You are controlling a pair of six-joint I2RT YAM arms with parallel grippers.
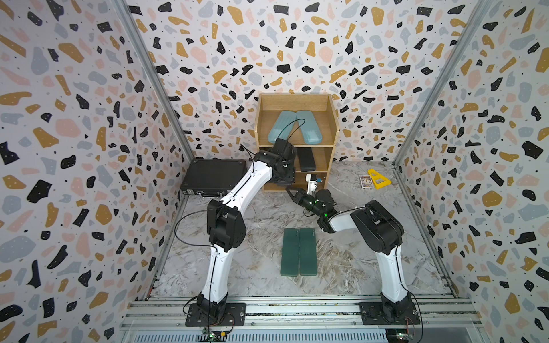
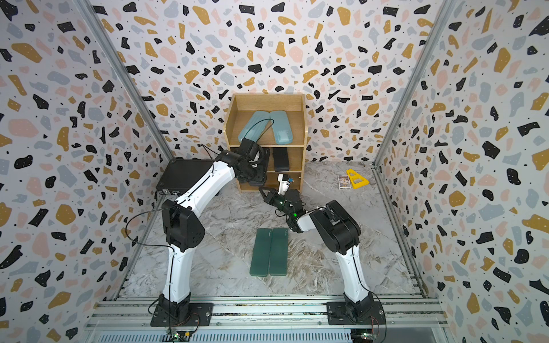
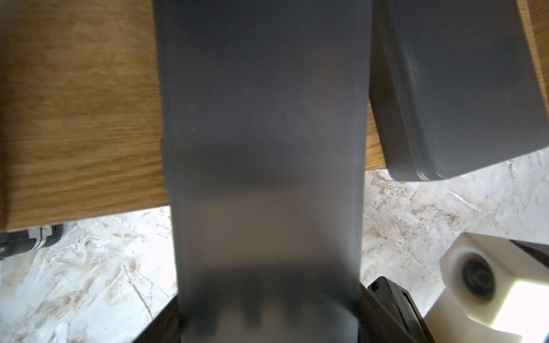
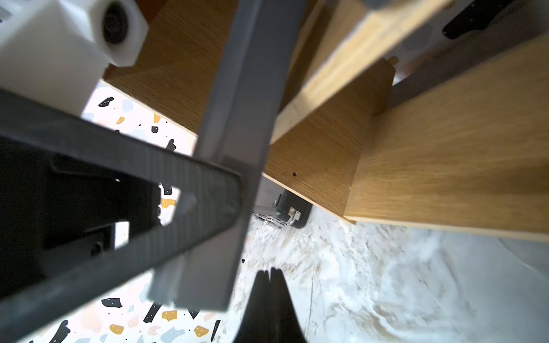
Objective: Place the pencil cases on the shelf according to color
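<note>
A black pencil case [image 3: 263,143] is held in my left gripper, whose fingers [image 4: 211,197] press on its sides. It juts into the middle compartment of the wooden shelf [image 4: 446,165], its near end out past the board. A second black pencil case [image 1: 306,159] lies to its right on the same board. Two light blue cases, left [image 1: 282,127] and right [image 1: 309,127], lie in the top compartment. Two green cases, left [image 1: 290,251] and right [image 1: 307,251], rest on the table. Below the held case my right gripper is shut, nothing between its fingers.
A black hard case [image 1: 214,176] stands left of the shelf. At the right are a yellow triangular object [image 1: 379,179] and a small card box [image 1: 365,181]. The bottom compartment looks empty where it shows. Both arms are close together before the shelf.
</note>
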